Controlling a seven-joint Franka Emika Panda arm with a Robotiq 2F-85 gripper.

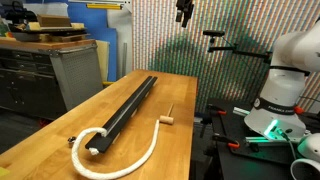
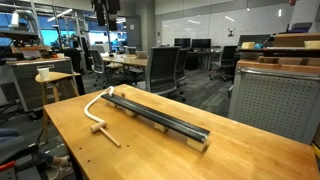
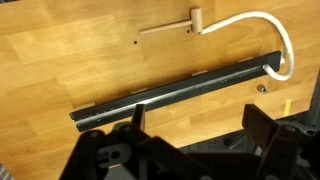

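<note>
My gripper (image 1: 184, 16) hangs high above the table, clear of everything on it. In the wrist view its two dark fingers (image 3: 138, 114) stand wide apart, so the gripper is open and empty. Below it a long black rail (image 3: 180, 94) lies across the wooden table; exterior view 2 shows the rail (image 2: 160, 121) raised on small wooden blocks. A white hose (image 3: 240, 16) curves round one end of the rail. Close to the hose's other end lies a small wooden mallet (image 3: 195, 20), its thin handle pointing away from the hose.
The wooden table (image 2: 230, 150) has broad bare areas on both sides of the rail. A small shiny piece (image 3: 262, 88) lies near the rail's hose end. Cabinets (image 1: 85, 72) stand beyond the table, and office chairs (image 2: 163, 68) are in the background.
</note>
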